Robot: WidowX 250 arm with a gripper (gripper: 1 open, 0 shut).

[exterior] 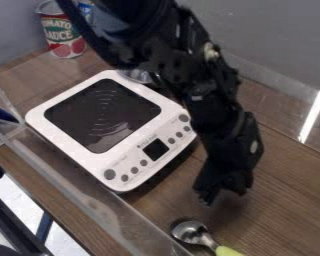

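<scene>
My black arm comes down from the top centre, and its gripper (pixel 216 186) hangs low over the wooden counter, right of a white induction cooker (pixel 72 134). The gripper looks shut, with nothing visible between its fingers. A metal spoon (pixel 192 232) with a yellow-green handle lies below it near the front edge.
A tomato sauce can (pixel 60 34) and another can stand at the back left. A metal bowl (pixel 137 76) is mostly hidden behind the arm. A clear plastic edge runs along the front left. The counter (pixel 290 190) is bare at the right.
</scene>
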